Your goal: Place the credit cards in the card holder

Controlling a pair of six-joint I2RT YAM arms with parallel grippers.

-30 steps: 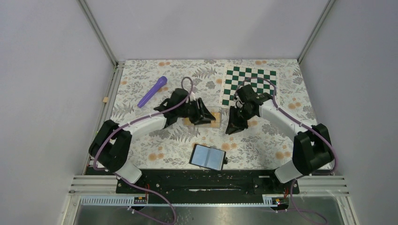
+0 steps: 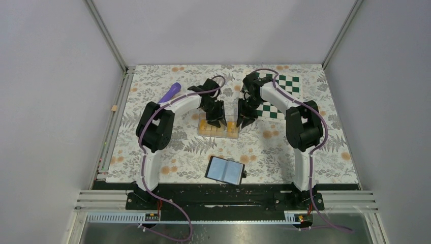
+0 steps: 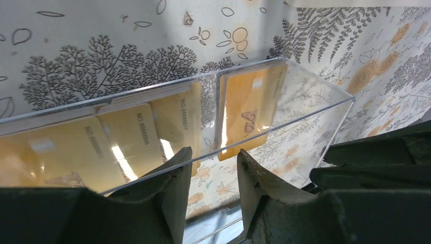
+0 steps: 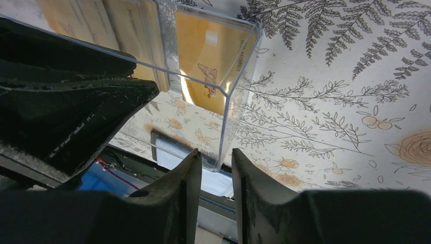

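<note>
Gold cards stand grouped in a clear box [image 2: 218, 134] near the middle of the table. In the left wrist view, several gold cards [image 3: 127, 134] lean at the left, and a separate small stack [image 3: 249, 104] sits toward the box's right end, past a gap. My left gripper is open over the box, its near top edge crossing in front of the gap. At the box's right end is my right gripper, partly open. The box's clear corner edge shows between its fingers; contact cannot be told. An open holder with pale sleeves [image 2: 225, 170] lies at the table's front.
A green-and-white checkered board [image 2: 278, 96] lies at the back right, partly beneath my right arm. A purple stick [image 2: 171, 91] rests at the back left. Both grippers are close together. Bare patterned cloth [image 2: 284, 157] lies to the front right.
My right gripper has moved left and back to the box's right end. My left gripper went back a little. The box and holder look unmoved.
</note>
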